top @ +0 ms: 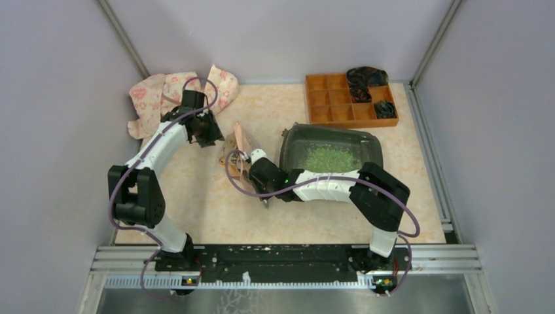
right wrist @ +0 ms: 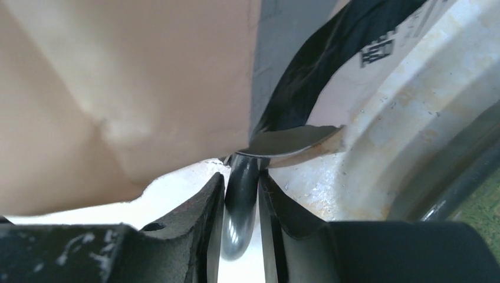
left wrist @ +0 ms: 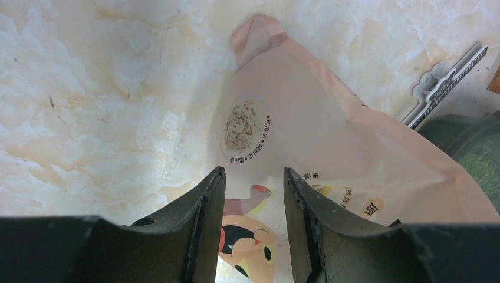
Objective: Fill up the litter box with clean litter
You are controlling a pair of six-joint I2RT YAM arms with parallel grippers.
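A pinkish paper litter bag (top: 237, 145) with a cartoon cat stands left of the dark green litter box (top: 363, 150), which has green granules on its floor. My left gripper is part open above the bag, nothing seen between its fingers. At the bag's right side, my right gripper has its fingers around or just over a dark, rounded handle (right wrist: 239, 209) of what looks like a scoop, partly under the paper; whether it grips it is unclear.
An orange compartment tray (top: 321, 98) with black bundles is at the back right. Flowered cushions (top: 147, 98) lie at the back left. Bare table is free at the front. A slim grey tool (left wrist: 442, 88) lies beyond the bag.
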